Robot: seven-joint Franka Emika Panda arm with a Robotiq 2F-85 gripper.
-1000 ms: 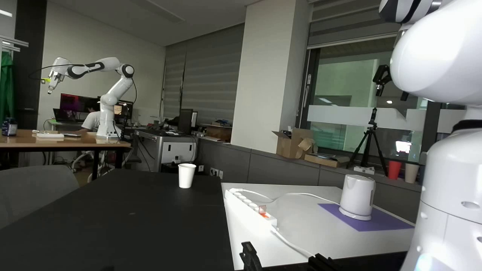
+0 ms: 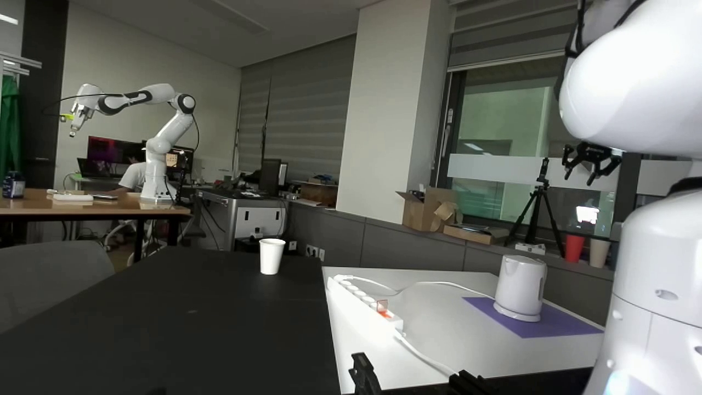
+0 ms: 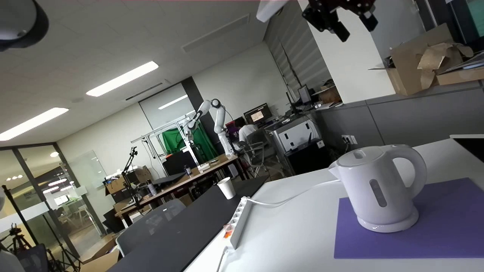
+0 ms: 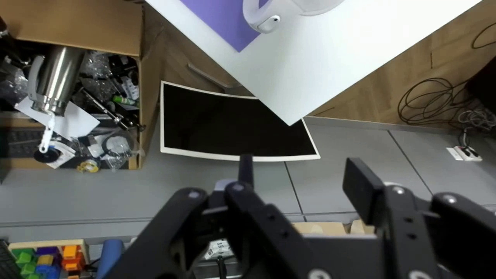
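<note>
My gripper (image 2: 584, 179) hangs high in the air, well above the white table. Its two fingers stand apart in the wrist view, with nothing between them, and the gripper (image 3: 356, 31) also shows at the top of the second exterior view. A white electric kettle (image 3: 379, 186) stands upright on a purple mat (image 3: 447, 208), apart from the gripper. Only the lower part of the kettle, with its handle (image 4: 266, 19), shows at the top of the wrist view. On the black table, a white paper cup (image 2: 270, 257) stands upright.
A white power strip (image 2: 368, 303) with a cord lies along the white table's (image 2: 434, 322) edge by the black table (image 2: 197, 316). Below my gripper lie a dark panel with a white frame (image 4: 223, 125) and an open cardboard box (image 4: 79, 23). A tripod (image 2: 539, 204) stands behind.
The gripper has come lower and to the right in the first exterior view, and its wrist has turned. The kettle and the cup have not moved.
</note>
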